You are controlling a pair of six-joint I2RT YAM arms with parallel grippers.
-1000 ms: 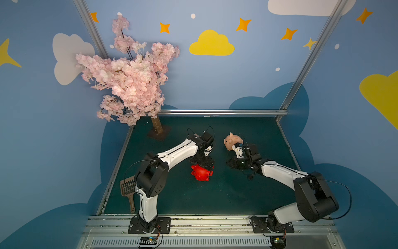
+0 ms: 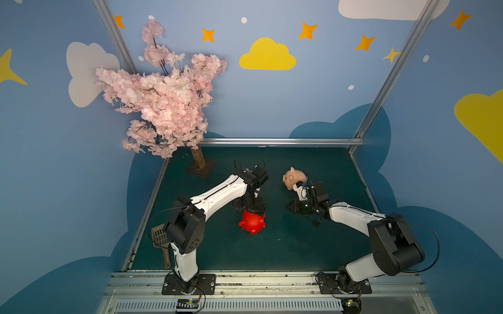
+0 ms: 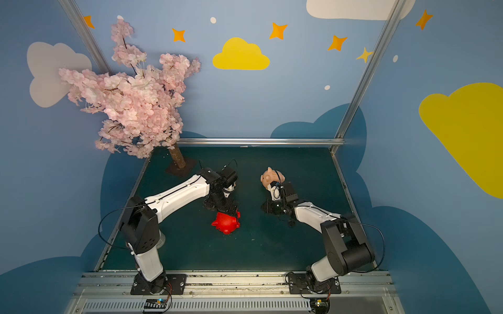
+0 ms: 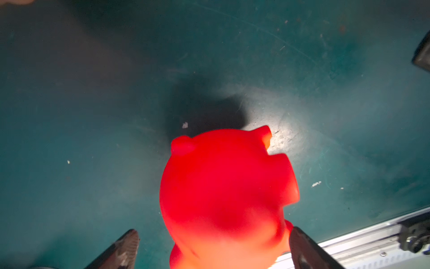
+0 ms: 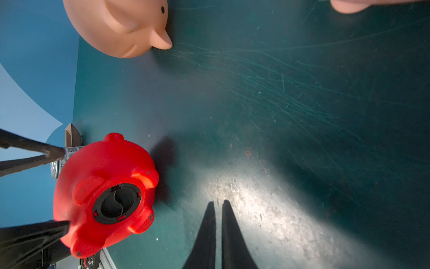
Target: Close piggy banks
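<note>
The red piggy bank (image 2: pixel 253 222) lies on its side on the green table, legs and belly turned toward the right arm. In its belly sits a round black stopper (image 5: pixel 117 202), seen in the right wrist view. My left gripper is open, its fingers (image 4: pixel 123 251) on either side of the red bank; whether they touch it cannot be told. The right gripper is shut and empty, a short way off to the right. Farther back is a beige piggy bank (image 2: pixel 294 177), partly behind the right wrist; its belly does not show.
Another beige piece (image 5: pixel 351 5) is cut off at the right wrist view's top edge. At the left rear stands a blossom tree (image 2: pixel 197 157); a slotted brown scoop (image 2: pixel 159 235) lies front left, half behind the left arm. The front middle is free.
The red bank has shifted slightly toward the front left and turned a little. My left arm has drawn a bit left and forward with it. The right arm is nearly still.
</note>
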